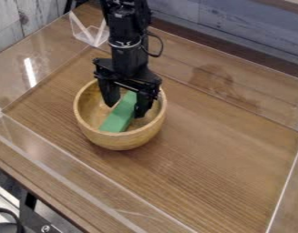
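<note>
A round tan wooden bowl [118,138] sits on the wooden table, left of centre. Inside it lies a long green object [116,118]. My black gripper [127,94] is low over the bowl, open, its fingers spread around the upper part of the green object. Whether they touch it is hard to tell, as the gripper hides that end.
Bare wood [212,164] fills the right and front of the table. A clear plastic piece [89,29] is at the back left. Raised edges and walls border the left and back, and a black cable shows at the lower left corner.
</note>
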